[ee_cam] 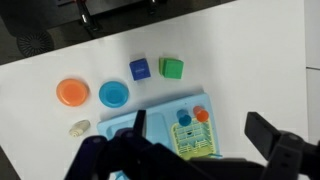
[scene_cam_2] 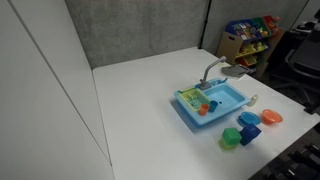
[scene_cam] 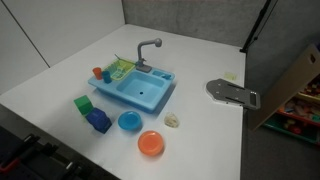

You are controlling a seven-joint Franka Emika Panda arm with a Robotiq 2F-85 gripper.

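Note:
Wide apart at the bottom of the wrist view, the two dark fingers of my gripper stand open, with only the table and part of the toy sink far below between them. A light-blue toy sink (scene_cam: 146, 92) with a grey faucet (scene_cam: 149, 47) sits mid-table. Its green rack side holds an orange cup (ee_cam: 201, 113) and a blue cup (ee_cam: 185, 118). In front of the sink lie a green block (ee_cam: 172, 68) and a dark blue block (ee_cam: 140, 69), close together. A blue dish (scene_cam: 130, 121) and an orange dish (scene_cam: 151, 143) rest beside them. The gripper touches none of these.
Near the orange dish lies a small pale object (scene_cam: 171, 120). A grey flat object (scene_cam: 232, 94) is at the table's far side. Beyond the table stands a wooden shelf (scene_cam_2: 247, 43) with colourful bins.

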